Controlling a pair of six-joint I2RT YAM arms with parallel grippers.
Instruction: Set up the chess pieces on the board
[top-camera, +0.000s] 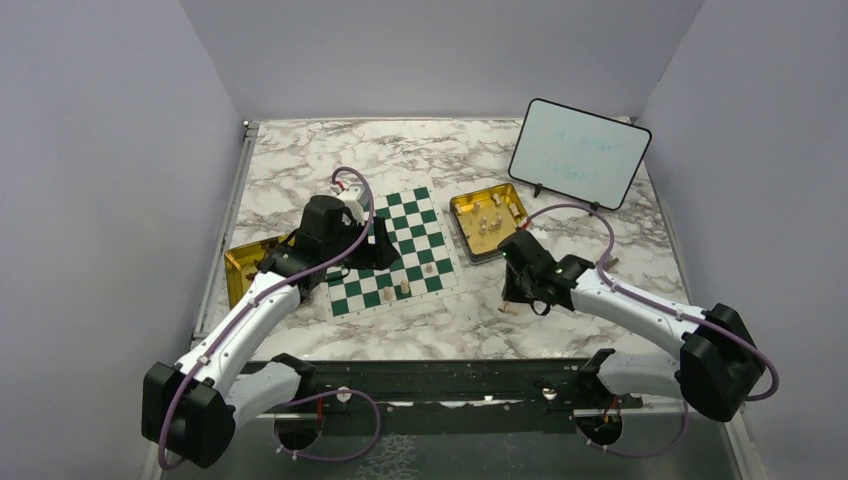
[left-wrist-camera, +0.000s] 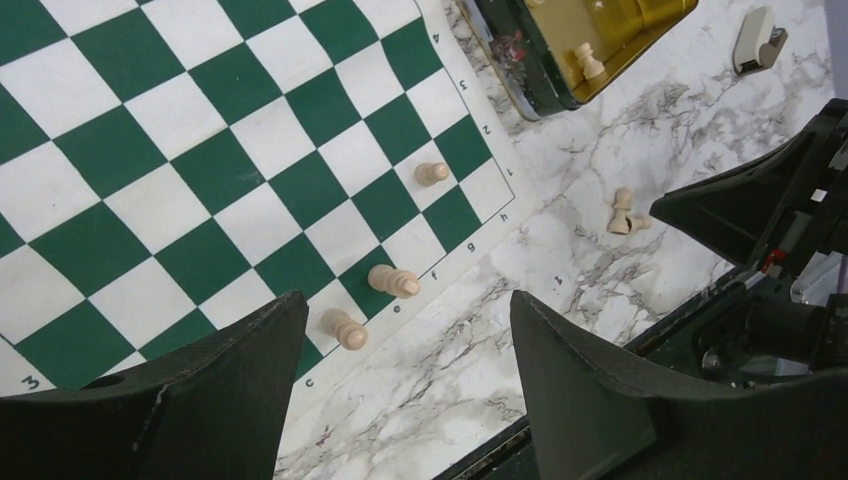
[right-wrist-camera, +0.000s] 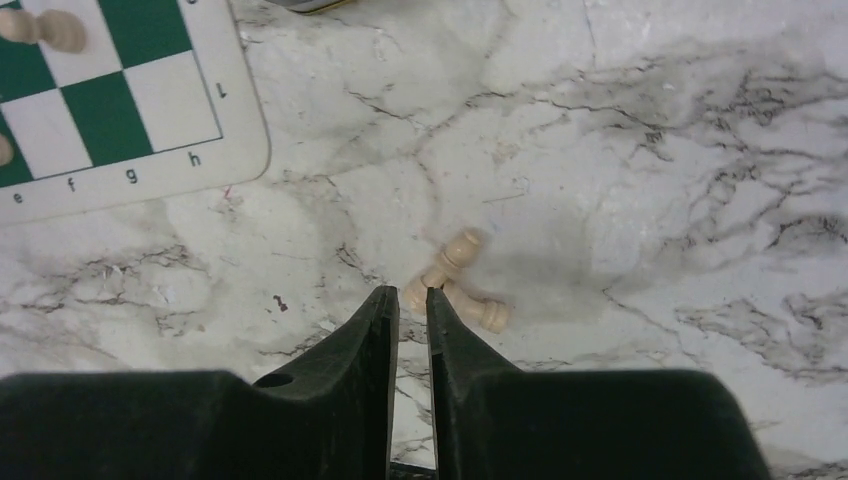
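Two pale wooden pieces lie on the marble in the right wrist view, one slanting up (right-wrist-camera: 457, 252), the other (right-wrist-camera: 478, 308) slanting down, touching or nearly so. My right gripper is over their left end, its fingers slightly apart with nothing clearly held. Height above them is hard to judge. My left gripper stands wide open above the green-and-white chessboard (top-camera: 440, 287), holding nothing. Three pieces stand on the board: a pawn (left-wrist-camera: 432, 174) near the h corner, and two taller pieces (left-wrist-camera: 393, 281) along the near edge.
A gold tray (left-wrist-camera: 575, 100) with several pale pieces stands right of the board. Another gold tray (top-camera: 236, 290) sits left, partly hidden by my left arm. A whiteboard (top-camera: 580, 150) leans at the back right. Marble in front of the board is clear.
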